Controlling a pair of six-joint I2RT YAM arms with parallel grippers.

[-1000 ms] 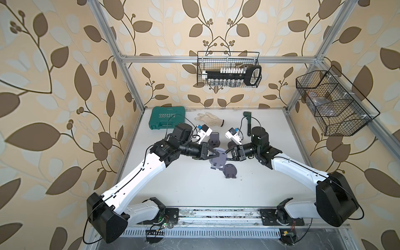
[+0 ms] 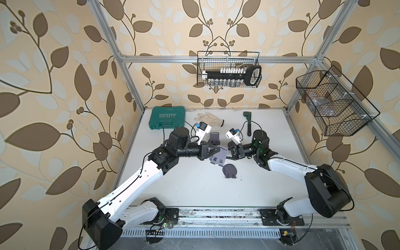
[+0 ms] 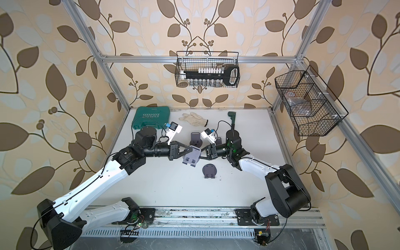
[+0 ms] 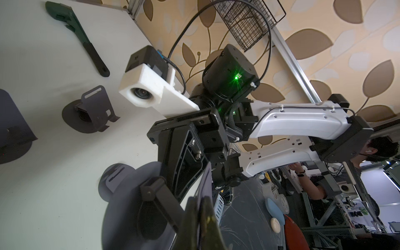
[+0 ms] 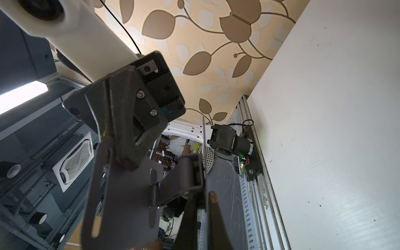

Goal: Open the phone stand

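Note:
A grey phone stand (image 2: 218,156) is held up between my two grippers above the table centre. My left gripper (image 2: 215,149) is shut on a thin edge of it; in the left wrist view the plate (image 4: 116,216) runs into the fingertips. My right gripper (image 3: 201,153) is at the stand's other side, shut, with a thin plate (image 5: 125,208) of the stand at its fingers in the right wrist view. The exact grip points are partly hidden.
Other grey stands (image 2: 229,170) (image 3: 195,138) lie on the white table (image 2: 195,191). A green case (image 2: 166,116), a glove (image 2: 208,118) and a green tool (image 4: 83,37) lie at the back.
Both arms have shifted slightly and the held stand has turned and moved a little, uncovering more of the stand lying below it.

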